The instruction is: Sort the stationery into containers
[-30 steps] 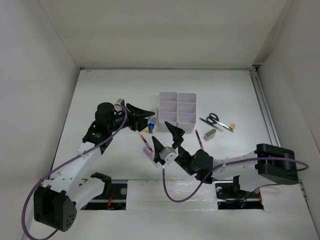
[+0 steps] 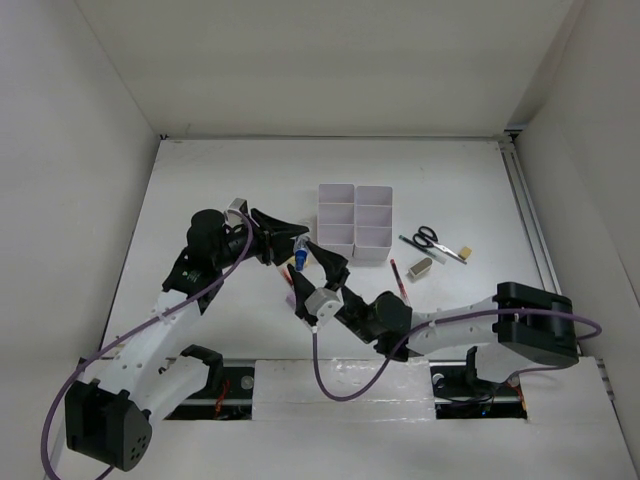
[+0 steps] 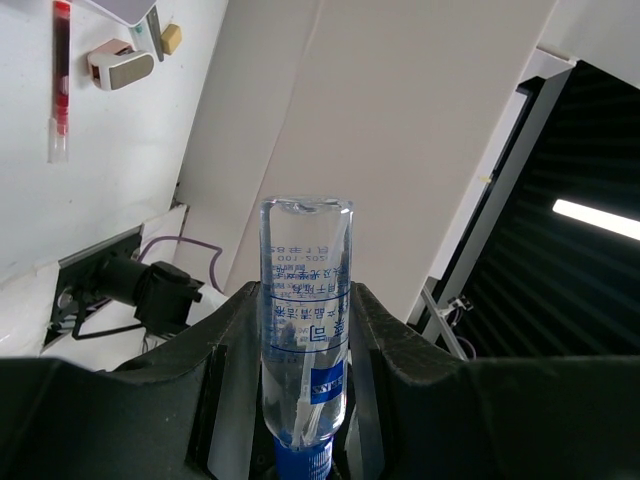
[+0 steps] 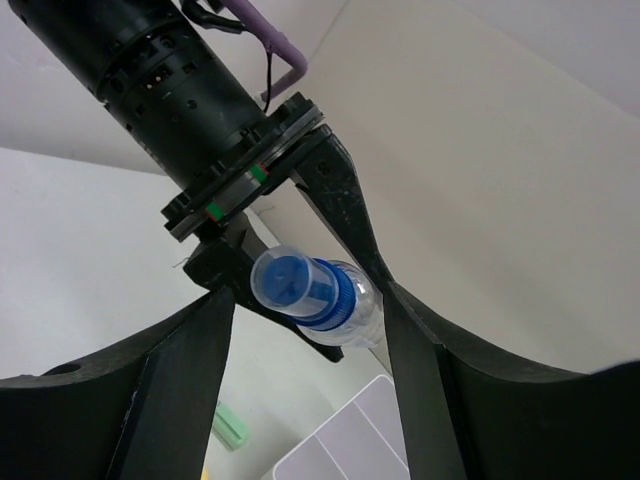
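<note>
A clear bottle with blue print and a blue cap (image 2: 300,257) is held in my left gripper (image 2: 298,240) above the table's middle; in the left wrist view the bottle (image 3: 305,310) stands upright between the shut fingers. My right gripper (image 2: 310,278) is part open around the cap end, fingers on either side; in the right wrist view the cap (image 4: 295,282) sits between them, and I cannot tell whether they touch it. The white compartment organizers (image 2: 373,216) stand just behind. Scissors (image 2: 428,238), pens (image 2: 398,280) and a sharpener-like block (image 2: 420,268) lie to their right.
A small yellow block (image 2: 464,253) lies at the right. Some items under the grippers are partly hidden. The back and left of the white table (image 2: 220,160) are clear; walls bound it at the sides and back.
My right gripper has moved left and up toward the bottle, now reaching round its cap end. The left gripper has stayed nearly in place with the bottle.
</note>
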